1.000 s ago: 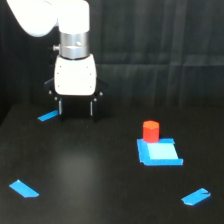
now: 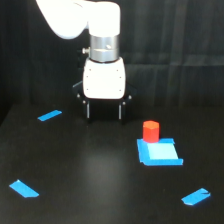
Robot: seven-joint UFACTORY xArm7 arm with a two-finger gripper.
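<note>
A small red block (image 2: 151, 131) stands at the back left edge of a blue-bordered square (image 2: 174, 161) with a pale centre, on the right of the table. Whether its base rests on the blue border or just behind it is hard to tell. My gripper (image 2: 105, 111) hangs to the left of the block and farther back, apart from it. The two dark fingers are spread wide, and nothing shows between them.
Strips of blue tape mark the black table: one at the back left (image 2: 49, 115), one at the front left (image 2: 24, 188) and one at the front right (image 2: 196, 197). The middle and front are clear. A dark curtain (image 2: 175, 60) hangs behind.
The arm and its open gripper have moved right, closer to the red block. The block, the square and the tape strips stay where they were.
</note>
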